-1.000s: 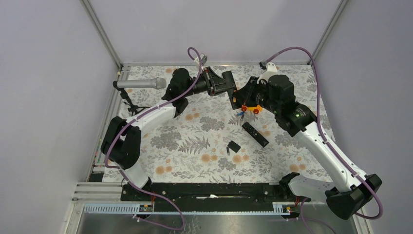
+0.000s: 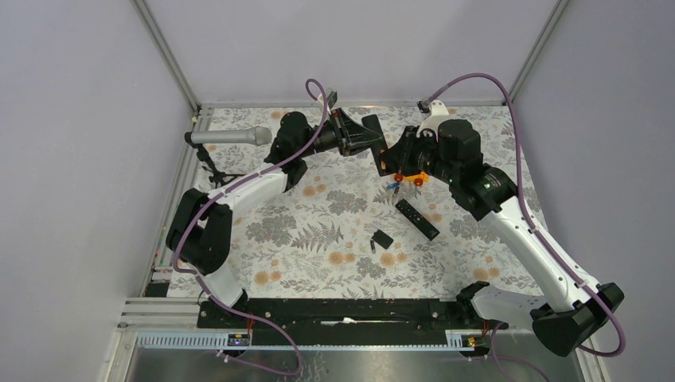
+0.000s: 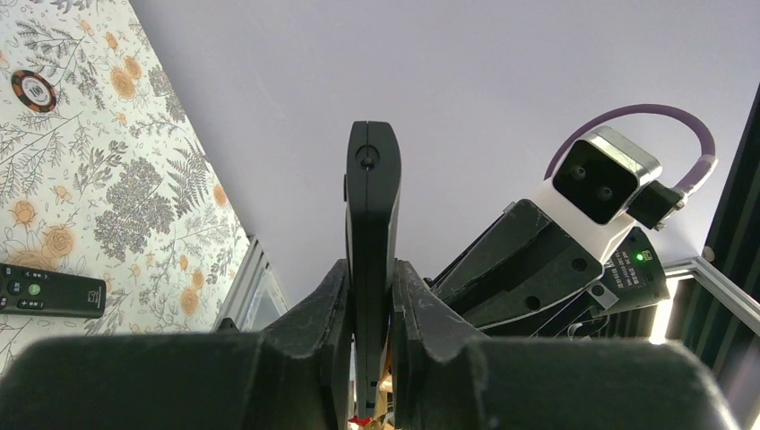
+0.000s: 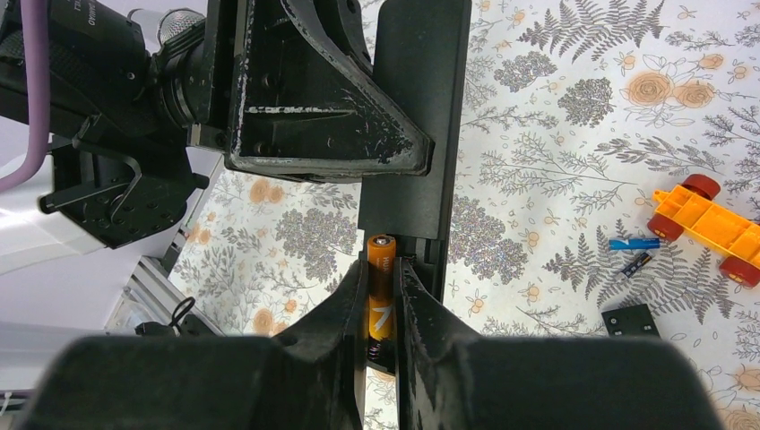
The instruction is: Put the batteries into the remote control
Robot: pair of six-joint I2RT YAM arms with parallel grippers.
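Note:
A black remote is held in the air by my left gripper (image 2: 366, 137), shut on it; in the left wrist view the remote (image 3: 371, 206) stands edge-on between the fingers. Its battery compartment is open, facing my right gripper, whose fingertips are shut on an orange battery (image 4: 381, 269) lying lengthwise in the compartment, above a visible spring. In the top view my right gripper (image 2: 390, 159) is at the remote's lower end.
On the table lie an orange toy (image 4: 708, 224), blue and dark batteries (image 4: 634, 244), another remote (image 2: 416, 219), a small black cover (image 2: 382, 238) and a poker chip (image 3: 34, 90). The table's left part is mostly clear.
Both arms and the held remote have shifted very slightly in the top view; nothing else has visibly changed.

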